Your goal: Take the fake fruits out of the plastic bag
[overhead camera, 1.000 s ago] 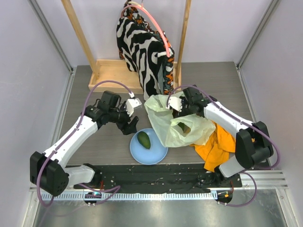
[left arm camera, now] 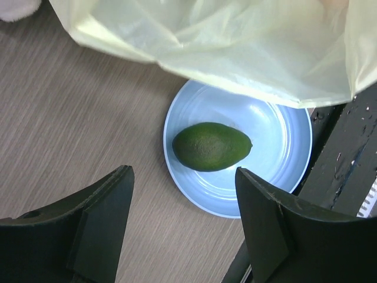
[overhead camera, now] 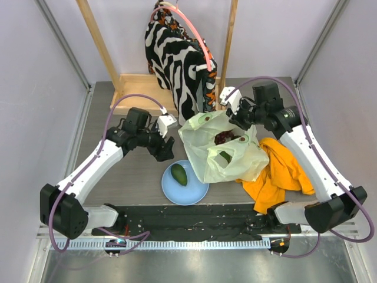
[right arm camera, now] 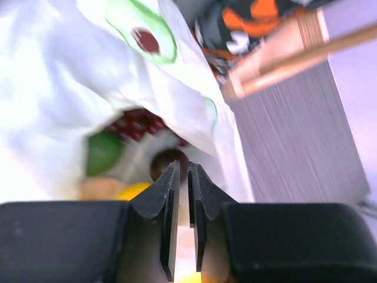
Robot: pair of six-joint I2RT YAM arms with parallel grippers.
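Observation:
A pale translucent plastic bag (overhead camera: pixel 206 153) lies right of centre. Inside show dark red grapes (overhead camera: pixel 224 137), a green fruit (right arm camera: pixel 103 152), a dark round fruit (right arm camera: pixel 168 162) and a yellow fruit (right arm camera: pixel 134 190). A blue plate (overhead camera: pixel 184 194) holds an avocado (left arm camera: pixel 211 146) below the bag. My left gripper (overhead camera: pixel 165 145) hangs above the table left of the bag, its fingers apart with nothing between. My right gripper (overhead camera: pixel 237 118) is over the bag's upper right, fingers closed together; whether anything is between them is unclear in the blurred right wrist view.
An orange cloth (overhead camera: pixel 294 174) lies under the bag's right side. A wooden rack (overhead camera: pixel 100 41) with a hanging patterned fabric (overhead camera: pixel 177 59) stands at the back. Bare table is free at the left.
The right arm has risen out from low over the bag, its gripper moving up above it. The left arm has shifted slightly; the plate and avocado are unchanged.

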